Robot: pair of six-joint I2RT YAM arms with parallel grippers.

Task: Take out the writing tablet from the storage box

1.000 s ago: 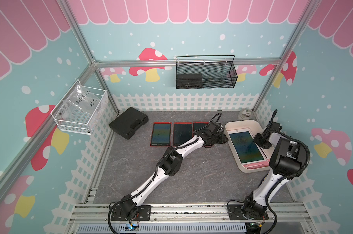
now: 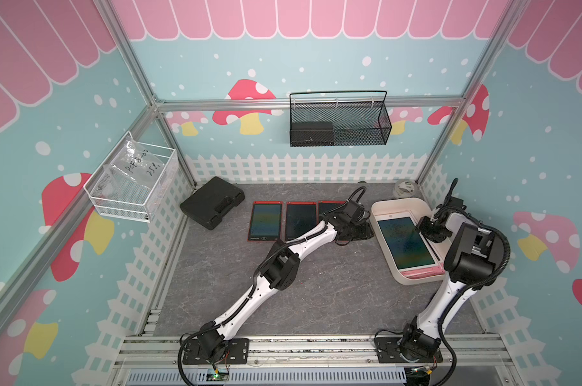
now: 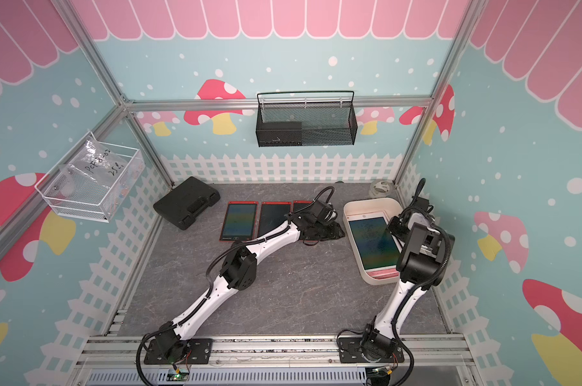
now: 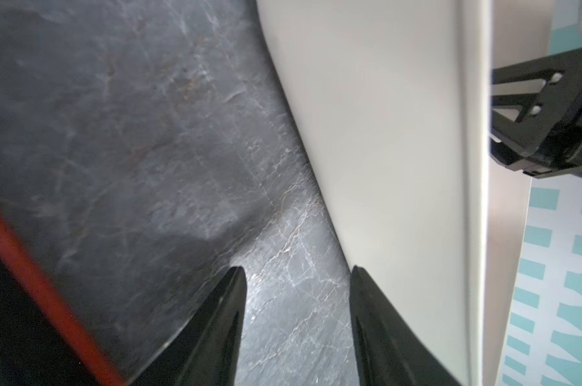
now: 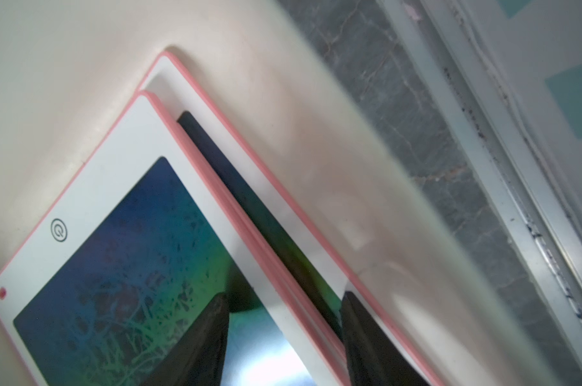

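Note:
The cream storage box [image 2: 386, 274] at the right holds stacked white writing tablets with pink edges; the upper tablet [image 5: 130, 270] has a colourful dark screen, and a second tablet [image 5: 194, 96] shows under its right side. My right gripper is open over the upper tablet's right edge, fingers either side of it. My left gripper stands open just outside the box's left wall [image 4: 393, 160], with bare table between its fingers.
Three red-framed tablets [image 2: 265, 220] lie left of the box, the nearest partly under my left arm. A black case [image 2: 210, 200] sits at the back left, a tape roll [image 2: 404, 187] behind the box. The front middle table is clear.
My left gripper has shifted very slightly beside the box's left wall. The right arm has moved a little at the box's right side. The tablets look unmoved.

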